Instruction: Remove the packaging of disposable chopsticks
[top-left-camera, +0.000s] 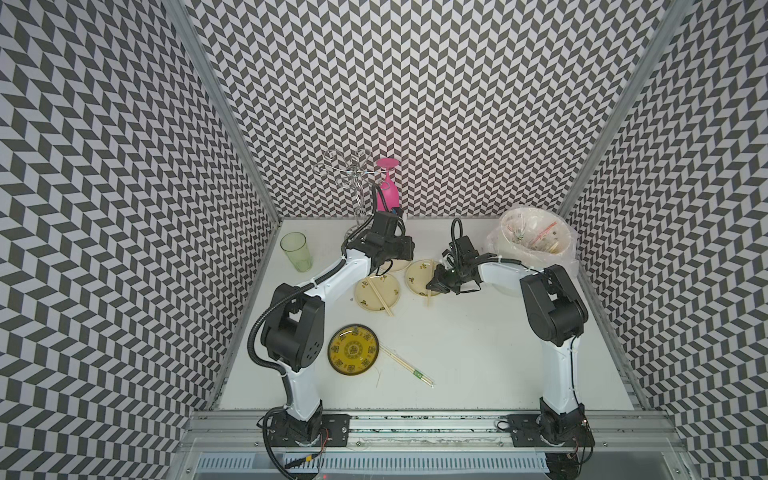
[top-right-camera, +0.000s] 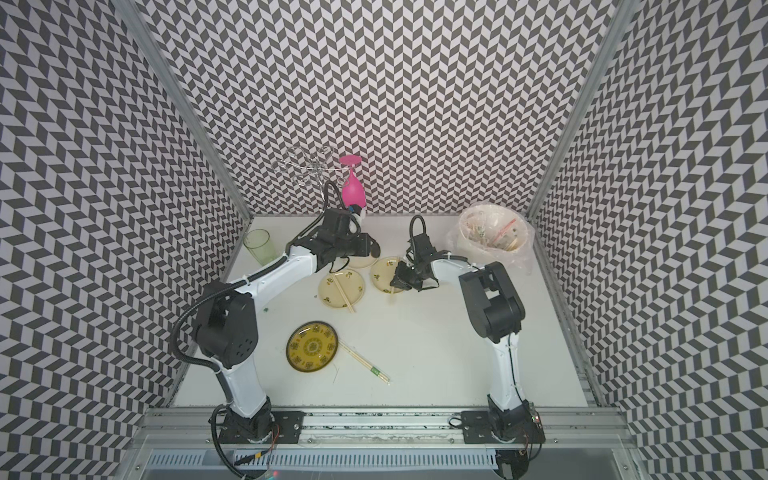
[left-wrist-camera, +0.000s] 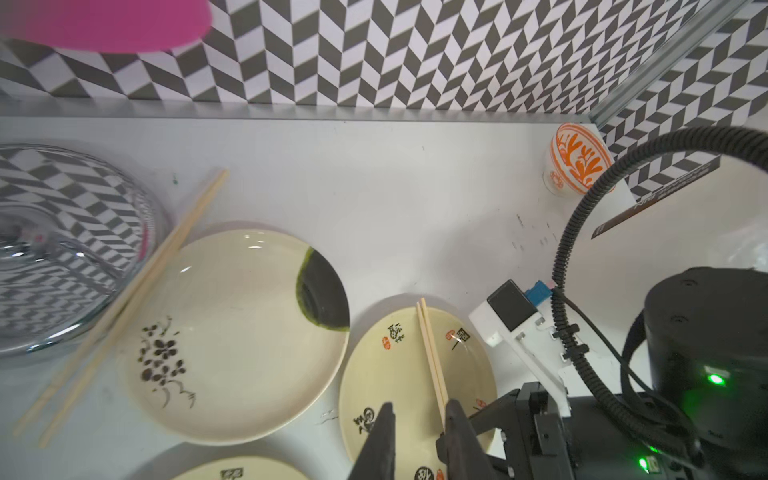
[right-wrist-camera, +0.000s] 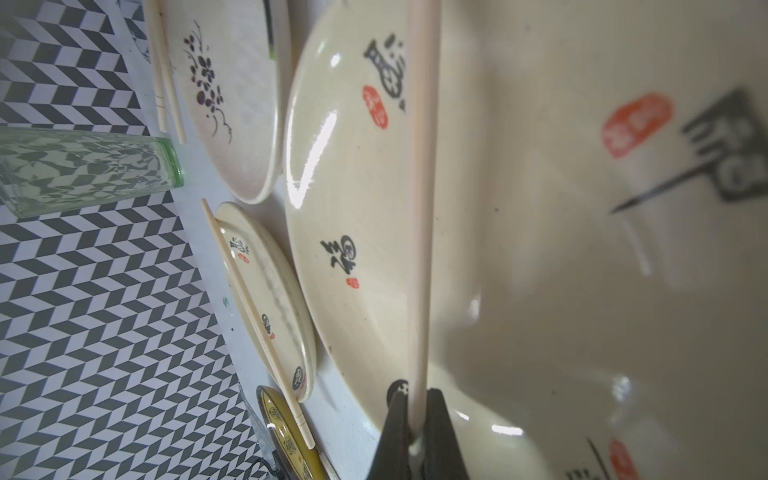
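My right gripper is shut on a pair of bare wooden chopsticks, held low over the right cream plate. In the left wrist view these chopsticks lie across that plate; whether they touch it I cannot tell. Empty between its narrowed fingers, my left gripper stands open above the area of the back cream plate. A pair of chopsticks with a green band lies beside the amber plate at the front. Other bare chopsticks rest on the left cream plate.
A lined bin with wrappers inside stands at back right, with an orange-patterned cup nearby. A wire rack carrying a pink goblet is behind my left arm. A green glass stands back left. The front right table is clear.
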